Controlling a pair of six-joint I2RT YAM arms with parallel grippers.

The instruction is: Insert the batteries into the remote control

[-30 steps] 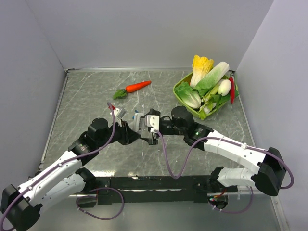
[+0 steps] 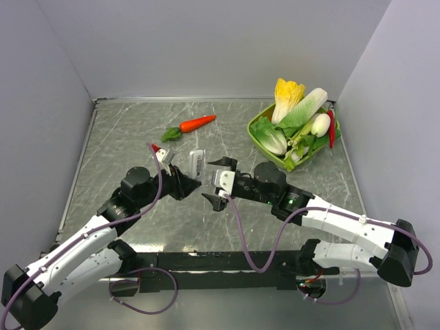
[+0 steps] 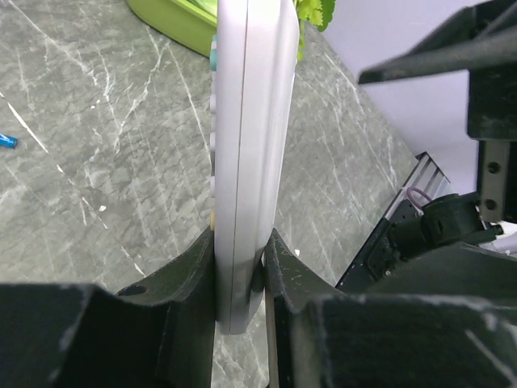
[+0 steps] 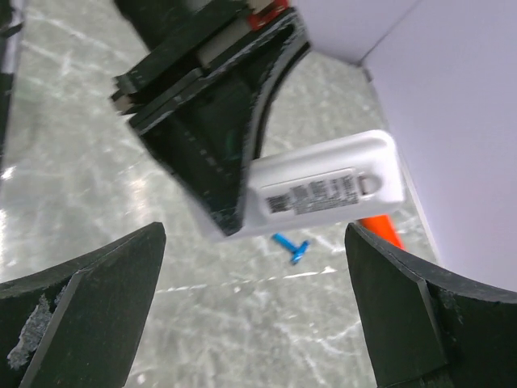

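A white remote control stands upright above the table, and my left gripper is shut on its lower end. The left wrist view shows the remote edge-on, with small buttons along one side. Its back, in the right wrist view, carries a dark printed label and a small round mark; part is hidden by the black left gripper. My right gripper is open beside the remote, its fingers spread, nothing between them. I cannot make out any battery for certain.
On the table lie a carrot and a small blue thing, seen beyond the remote. A green basket of vegetables stands at the back right. Bare tabletop shows at the left.
The remote has shifted slightly up the top view and stands more upright in the left gripper. My right gripper has turned and drawn back a little to the right; its fingers are now clearly spread.
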